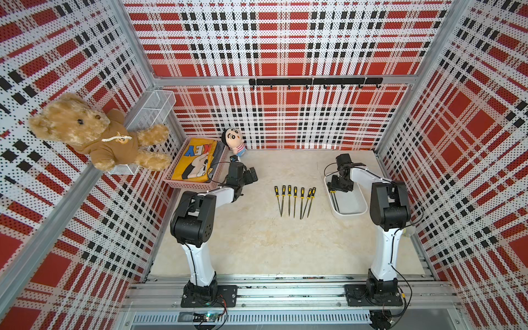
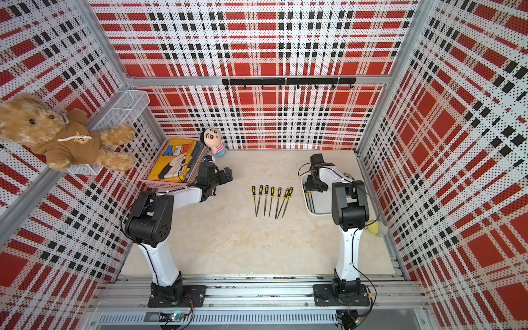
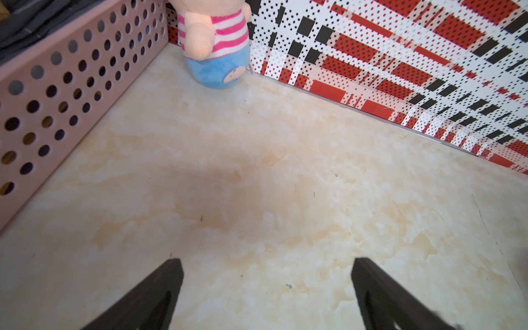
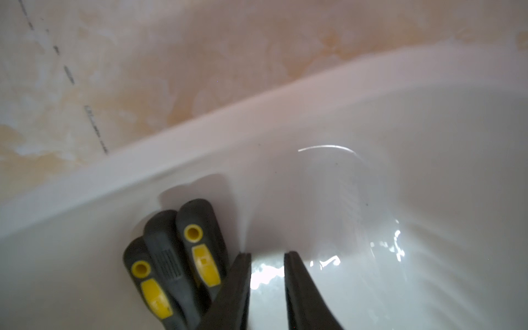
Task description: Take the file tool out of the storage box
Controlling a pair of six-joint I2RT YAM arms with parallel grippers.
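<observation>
The white storage box (image 1: 352,203) sits at the right of the table, holding a few files. In the right wrist view their black-and-yellow handles (image 4: 204,258) lie along the box wall. My right gripper is down in the box, just right of those handles, part open, its fingers a little apart with nothing seen between them. Several files (image 1: 294,200) lie in a row on the table left of the box. My left gripper hangs open over bare table at the left, nothing between its fingers.
A pink basket (image 3: 66,93) with a yellow cloth stands at back left, beside a small doll (image 3: 214,44). A teddy bear (image 1: 104,137) sits on the left rail. The table's front is largely clear.
</observation>
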